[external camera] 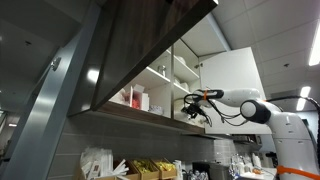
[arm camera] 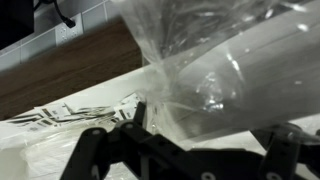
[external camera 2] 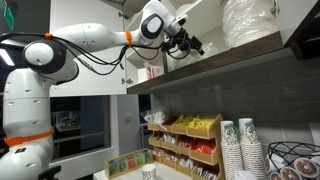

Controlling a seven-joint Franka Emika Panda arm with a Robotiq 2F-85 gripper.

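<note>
My gripper [external camera 2: 192, 46] is up at the overhead cabinet, in front of its open shelf. In the wrist view the gripper shows along the bottom edge, its dark fingers spread apart. A clear plastic-wrapped package [arm camera: 205, 75] fills the middle of that view, very near the fingers; whether they touch it cannot be told. Exterior view 2 has plastic-wrapped white goods [external camera 2: 250, 20] on the shelf beside the gripper. From exterior view 1, the gripper [external camera: 190, 106] appears at the cabinet opening, with its fingertips too small to make out.
The dark shelf edge [external camera 2: 230, 57] runs just below the gripper. An open white cabinet door [external camera: 232, 75] stands beside the arm. Under the cabinet are food bins [external camera 2: 190, 140] and stacked paper cups [external camera 2: 231, 148] on the counter.
</note>
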